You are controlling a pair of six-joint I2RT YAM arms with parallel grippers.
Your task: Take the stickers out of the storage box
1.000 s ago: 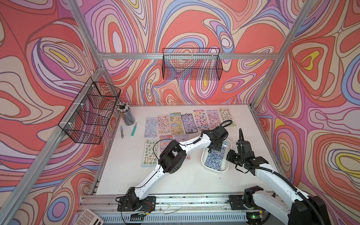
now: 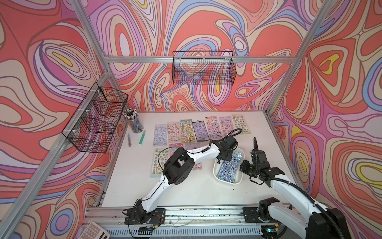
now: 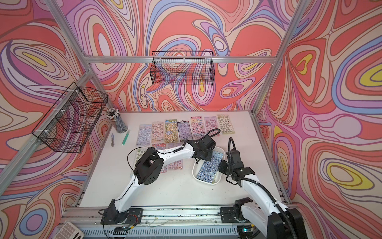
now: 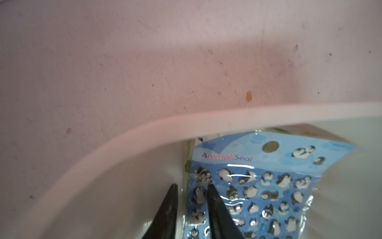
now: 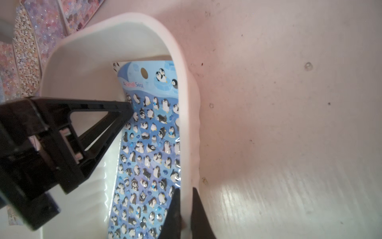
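A blue penguin sticker sheet lies in the white storage box [image 2: 215, 172]; its "Animal Seal" header [image 4: 226, 157] shows in the left wrist view. My left gripper reaches down into the box over the sheet's left edge, its two fingers parted by a gap. Whether they touch the sheet I cannot tell. At the box's right wall, my right gripper has its fingers on either side of the thin rim, shut on it. In the top right view the sheet [image 3: 209, 169] fills much of the box floor.
Other sticker sheets lie in rows behind and left of the box, among them a gold one [image 2: 187, 130] and a green one [image 2: 158, 161]. A pen holder [image 2: 135, 124], a green strip [image 2: 142, 137] and a cutter [image 2: 129, 140] are at far left. The front table is clear.
My left gripper has shifted a little left and toward the front. The penguin sheet sits slightly differently in the box, with more of its right side showing. My right arm has hardly moved.
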